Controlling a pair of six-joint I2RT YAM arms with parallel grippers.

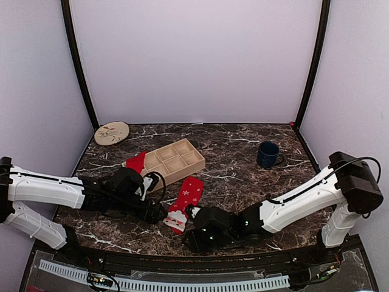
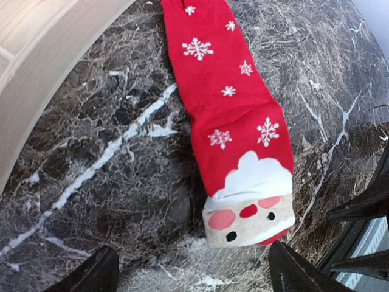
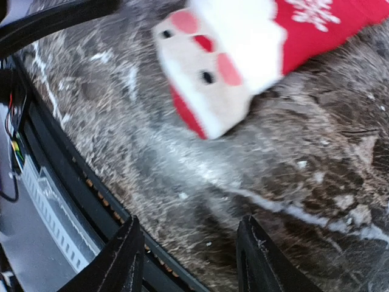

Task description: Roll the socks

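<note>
A red sock (image 1: pixel 189 193) with white snowflakes and a Santa face at its near end lies flat and stretched out on the dark marbled table. In the left wrist view the whole visible length of the sock (image 2: pixel 234 109) shows, unrolled. My left gripper (image 1: pixel 159 218) hovers left of the Santa end, its fingertips (image 2: pixel 97 271) apart and empty. My right gripper (image 1: pixel 189 240) is on the near right side of that end, open, with bare table between its fingers. The Santa face (image 3: pixel 206 73) appears above them in the right wrist view, clear of both fingers.
Behind the left arm stands a wooden compartment box (image 1: pixel 176 161) with red cloth (image 1: pixel 136 162) at its left end. A plate (image 1: pixel 112 133) lies at the back left, a dark blue mug (image 1: pixel 267 154) at the right. The table's back middle is free.
</note>
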